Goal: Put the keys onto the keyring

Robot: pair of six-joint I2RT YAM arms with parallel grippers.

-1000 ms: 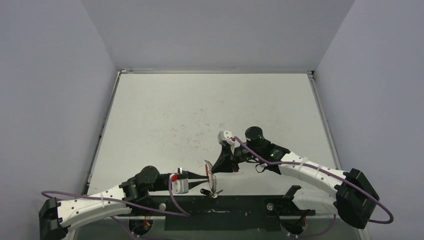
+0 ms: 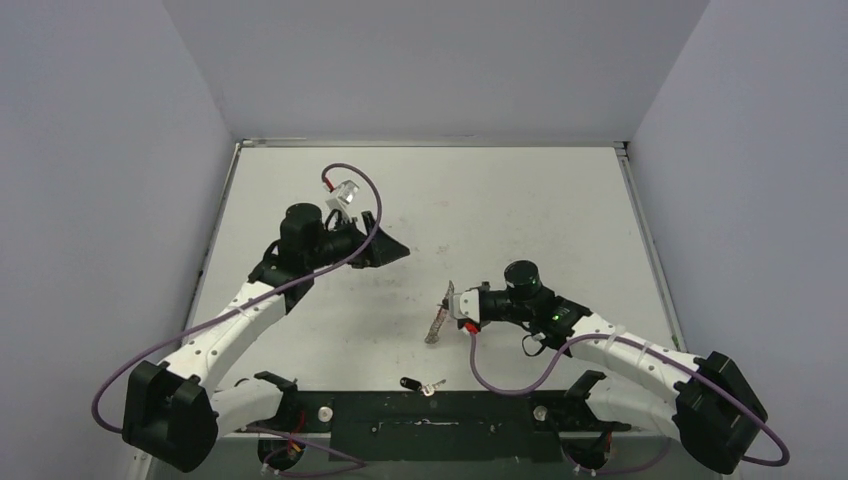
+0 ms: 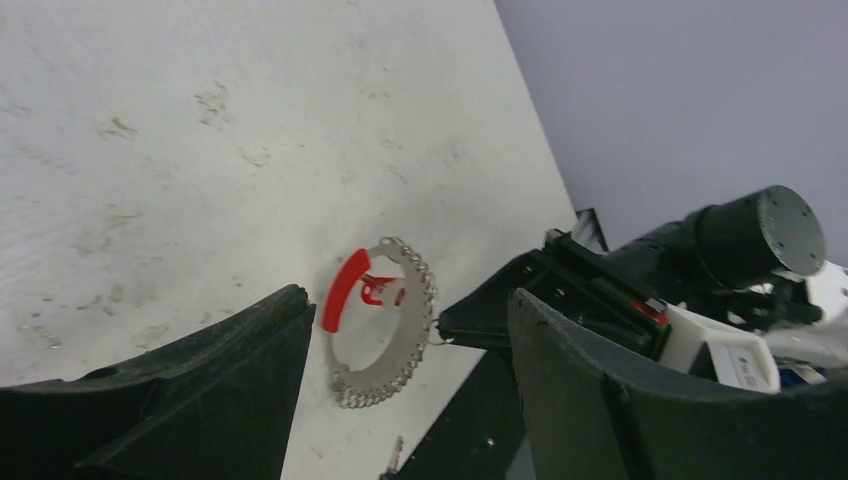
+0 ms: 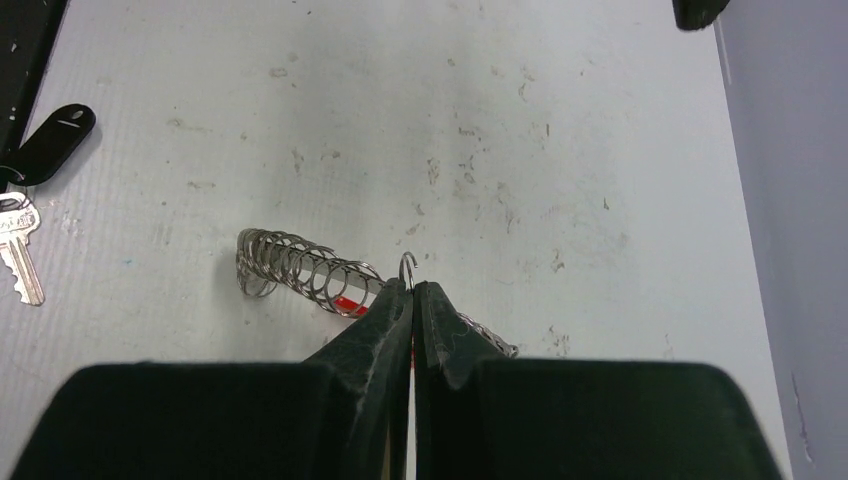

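A metal ring of coiled wire with a red strip, seemingly the keyring, hangs at the tips of my right gripper (image 2: 449, 303). In the right wrist view that gripper is shut, and a thin wire loop shows at its fingertips. The left wrist view shows the ring (image 3: 418, 345) face-on, away from my left gripper, whose fingers stand apart with nothing between them. A silver key (image 4: 20, 250) joined to a black fob (image 4: 58, 142) lies on the table near its front edge.
Behind the key, the white table (image 2: 520, 200) is broad and bare, with small marks. A dark strip (image 2: 440, 425) runs along the front edge. Grey walls (image 2: 780, 220) enclose the sides and back.
My left gripper has pulled off the ring and swung backward, up the table. The right gripper has moved slightly right and back with the ring, away from the key and fob.
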